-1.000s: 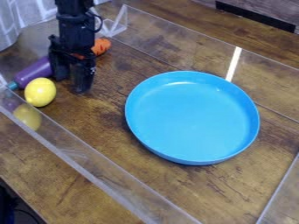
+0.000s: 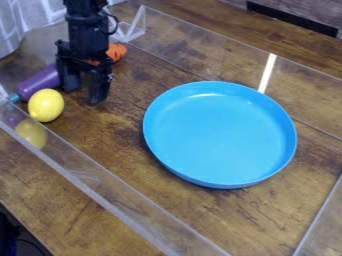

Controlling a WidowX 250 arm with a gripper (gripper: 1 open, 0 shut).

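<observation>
The black gripper (image 2: 86,78) hangs low at the upper left with its fingers spread open, between a purple eggplant (image 2: 38,82) and an orange carrot (image 2: 114,52) behind it. Whether anything lies between the fingers is hard to tell in the dark. A yellow lemon-like object (image 2: 46,105) lies just in front of the eggplant, left of and below the gripper.
A large blue plate (image 2: 219,134) takes up the right middle of the wooden table (image 2: 167,215). Clear walls border the area at left and front. The wood between gripper and plate is bare.
The gripper has shifted very slightly; the objects and plate look the same.
</observation>
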